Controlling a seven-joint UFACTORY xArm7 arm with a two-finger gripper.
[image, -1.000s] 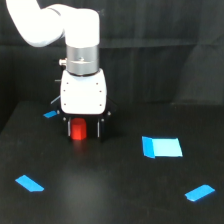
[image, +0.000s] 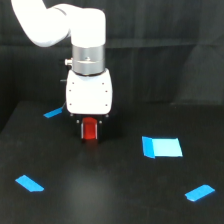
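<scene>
A small red object stands at the left of the dark table, low down under the arm. My gripper points straight down over it and is shut on it, one dark finger on each side. The fingers hide its edges. The object seems to be at table height; whether its underside touches the surface cannot be made out.
A pale blue square with a brighter blue strip lies at the right. Blue tape pieces mark the front left, the front right and the back left. The table between them is bare.
The fingers have drawn together from a wider opening, now close on both sides of the red object. Arm and red object have both shifted a little to the right.
</scene>
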